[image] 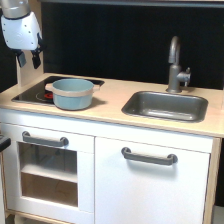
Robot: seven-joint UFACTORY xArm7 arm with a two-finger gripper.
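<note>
My gripper hangs in the upper left, above the counter's left end and clear of everything. Its white hand points down, and its two dark fingers look spread apart, with nothing visible between them. To its right and lower down, a blue-grey pot with light brownish handles stands upright on the dark stove top. The inside of the pot is mostly hidden by its near wall.
At the right, a metal sink is set into the wooden counter, with a dark faucet behind it. The counter between pot and sink is clear. Below are a windowed oven door and a white cupboard door, both closed.
</note>
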